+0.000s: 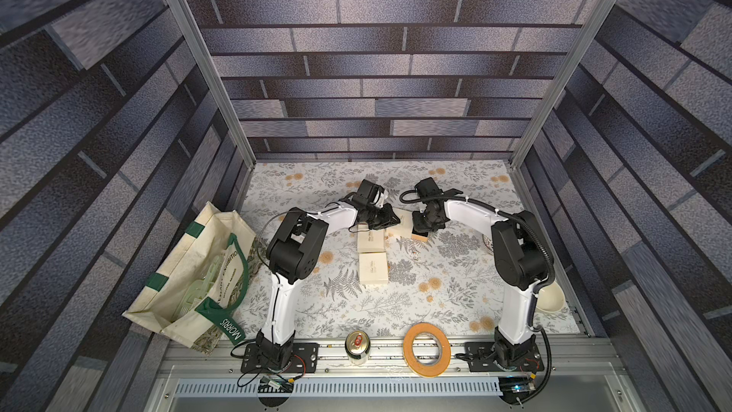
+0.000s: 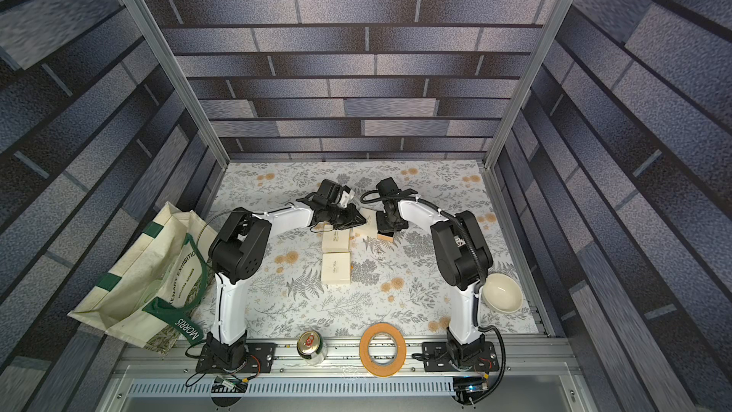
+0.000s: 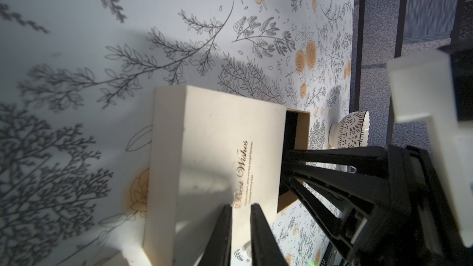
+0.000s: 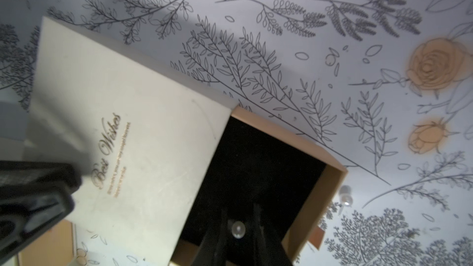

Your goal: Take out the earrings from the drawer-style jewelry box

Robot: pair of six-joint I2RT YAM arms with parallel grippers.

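Note:
A white drawer jewelry box with gold "Best Wishes" lettering has its drawer pulled out, showing a black lining. A pearl earring sits in it between my right gripper's open fingertips. A second pearl appears outside the drawer, on or near the table. My left gripper is over the box's sleeve at its near side, part open, with nothing clearly between its fingers.
Two more white boxes stand at center front. A canvas bag fills the left side; a bowl is at front right. The back of the table is clear.

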